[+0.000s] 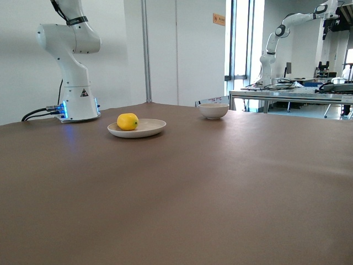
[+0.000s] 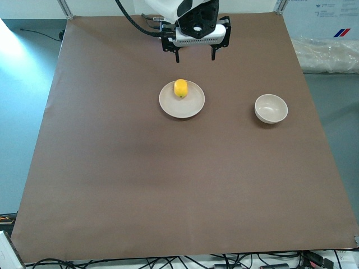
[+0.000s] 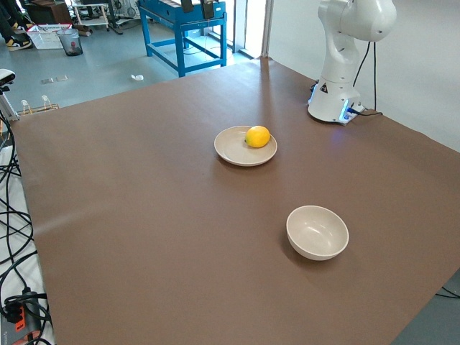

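Note:
A yellow lemon [image 2: 180,88] rests on a round cream plate [image 2: 182,107] near the middle of the brown table, seen also in the top view as lemon [image 1: 127,121] and in the right view as lemon [image 3: 257,136]. To its right in the left view stands an empty white bowl [image 2: 271,109], nearer the viewer in the right view as bowl [image 3: 317,232]. My gripper [image 2: 195,55] hangs at the far edge, above and beyond the plate, open with its two fingers apart and nothing between them.
The table [image 2: 179,185] is otherwise bare, with wide free room in front and to the left of the plate. Cables [image 3: 14,237] run along one outer edge. The arm's base [image 3: 334,100] stands at the back edge.

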